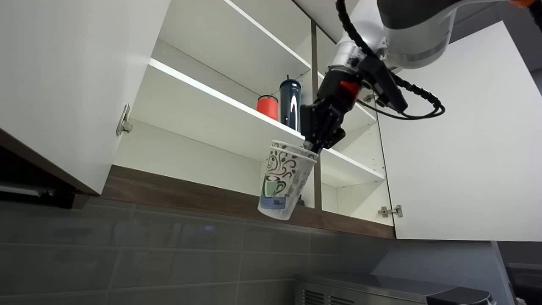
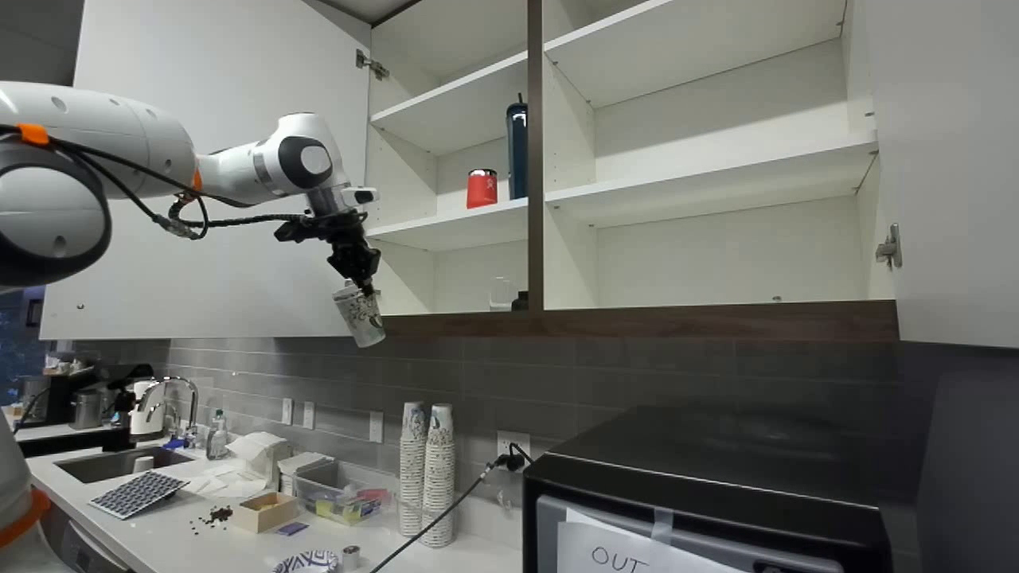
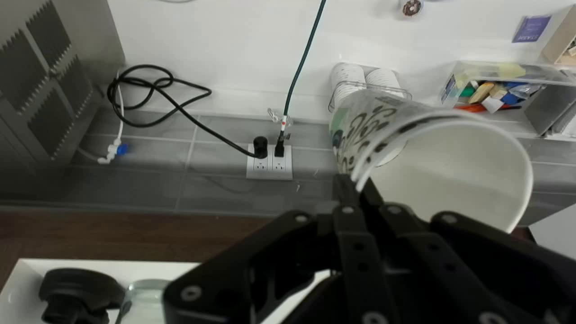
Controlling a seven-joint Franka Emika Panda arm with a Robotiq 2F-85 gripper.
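Observation:
Two nested paper cups (image 1: 285, 183), patterned with brown swirls and a green mug print, hang tilted from my gripper (image 1: 313, 147). The fingers are shut on the cups' rim, as the wrist view shows: one wall of the cups (image 3: 372, 124) is pinched between the fingertips of the gripper, with the mouth opening toward the camera at the right. In exterior view 2 the gripper (image 2: 365, 286) holds the cups (image 2: 360, 318) in front of the open cupboard, near the level of its lowest compartment. The cup bottoms point down, touching nothing.
On the middle shelf stand a red tumbler (image 2: 482, 188) and a dark tall bottle (image 2: 517, 153). A clear glass (image 2: 501, 294) and a black object (image 2: 520, 302) sit in the lowest compartment, otherwise roomy. Stacks of cups (image 2: 439, 477) stand on the counter below.

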